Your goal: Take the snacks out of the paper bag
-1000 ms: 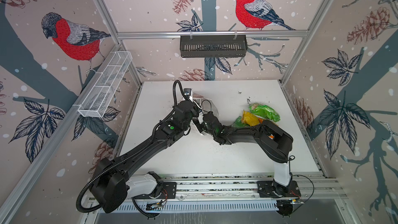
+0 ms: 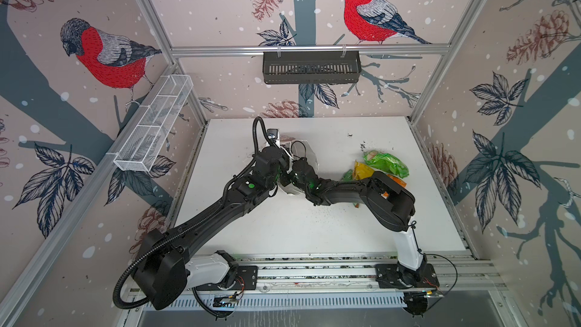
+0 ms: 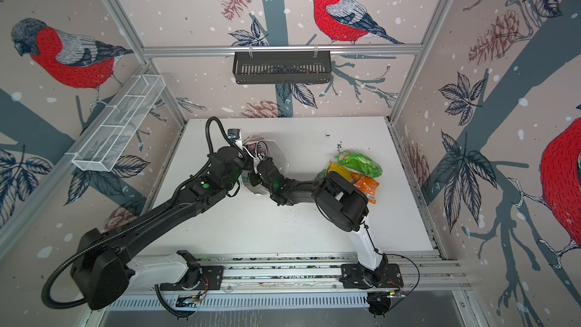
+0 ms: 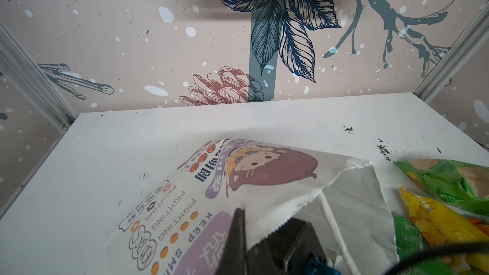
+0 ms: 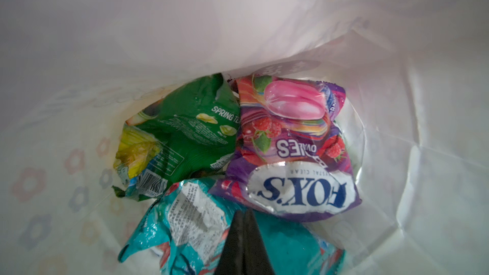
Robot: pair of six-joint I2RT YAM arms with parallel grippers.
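In the left wrist view, my left gripper is shut on the upper edge of the white printed paper bag, and the bag's mouth gapes to the right. Inside the bag, the right wrist view shows my right gripper with its fingertips together and no packet between them. Behind those fingers lies a teal snack packet, partly covered by them. Farther in rest a purple FOX'S packet and a green packet, side by side.
On the table right of the bag lie a green bag, a yellow packet, an orange packet and a dark green packet. The table's front is bare. Both arms crowd close over the bag.
The right gripper went from open around the teal packet to shut beside it. Its fingers missed the teal packet and closed on nothing inside the bag. Its arm shifted left, farther into the bag's mouth. The left arm barely moved.
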